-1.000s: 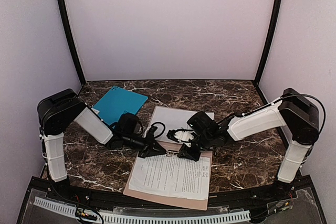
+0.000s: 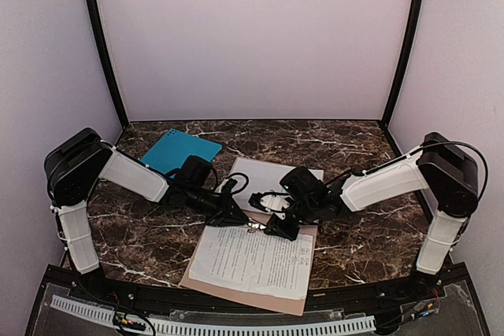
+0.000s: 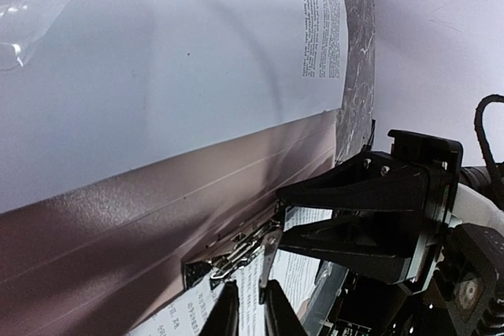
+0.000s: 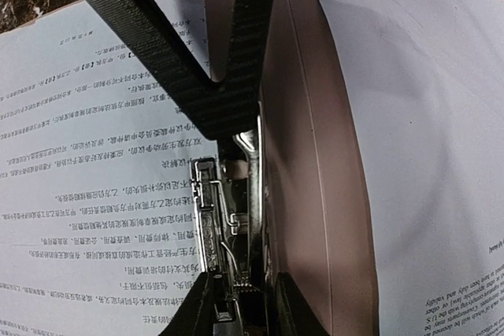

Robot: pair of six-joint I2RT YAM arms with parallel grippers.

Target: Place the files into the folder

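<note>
An open pinkish folder lies at the table's front middle, printed sheets on its near half, a white sheet on its far half. Along the spine sits a metal clip with a lever. My right gripper is shut on the clip's end. My left gripper is at the clip from the left; in the left wrist view its fingertips are at the bottom edge, beside the lever, apparently partly apart; whether they touch it is unclear.
A blue folder lies at the back left. The marble table is otherwise bare to the right and at the back. Walls bound the sides and back, and a dark rail runs along the front edge.
My left arm has risen slightly toward the back of the table. The right arm has stayed about where it was. The front folder has shifted very slightly.
</note>
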